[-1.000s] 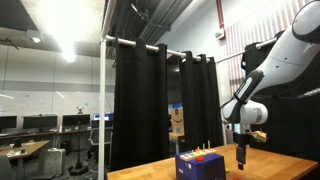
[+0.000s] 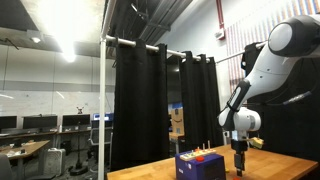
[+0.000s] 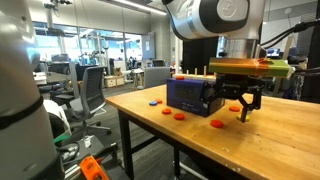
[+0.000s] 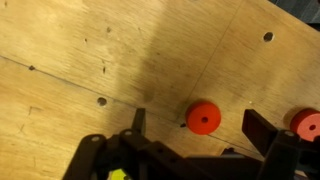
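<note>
In the wrist view a small red disc point(image 4: 203, 117) lies flat on the wooden table, between and a little ahead of the fingers of my gripper. The gripper stands open, one dark finger on each side, and nothing is held. Another red disc point(image 4: 307, 124) shows at the right edge, beyond the right finger. A bit of something yellow-green point(image 4: 119, 175) peeks out at the bottom, partly hidden by the left finger. From the second exterior view, the gripper points down over the table among several red discs, one of them a red disc point(image 3: 216, 124) near the front.
A dark blue box point(image 3: 195, 94) stands on the table beside the gripper, with small pieces on its top. A blue piece point(image 3: 155, 102) lies left of it. The wooden table point(image 3: 280, 135) is bare toward the front right.
My arm has come down closer to the table over the last second, with a slight shift to the left in the first exterior view. The blue box has stayed put.
</note>
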